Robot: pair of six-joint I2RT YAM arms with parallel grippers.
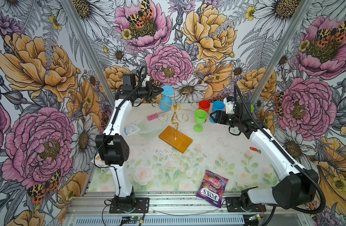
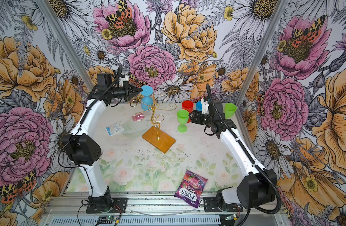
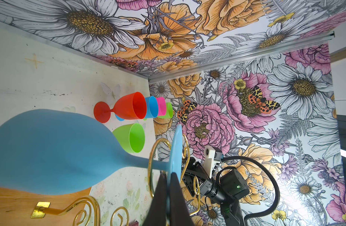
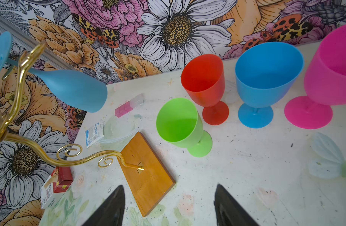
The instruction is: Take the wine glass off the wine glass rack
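A blue wine glass [image 1: 165, 104] is held upside down by my left gripper at the gold rack [image 1: 175, 108] over a wooden base [image 1: 175, 139]. My left gripper [image 1: 159, 90] is at its foot, shut; in the left wrist view its fingers meet at the foot's edge [image 3: 175, 150], and they pinch it. The right wrist view shows the glass [image 4: 80, 90] tilted, bowl down. My right gripper [image 1: 215, 116] stands open beside the standing glasses, nothing between its fingers.
Green [image 4: 178, 124], red [image 4: 203, 86], blue [image 4: 267, 75] and pink [image 4: 327, 75] glasses stand at the back right. A snack bag [image 1: 212, 188] lies at the front right; the front middle of the table is clear.
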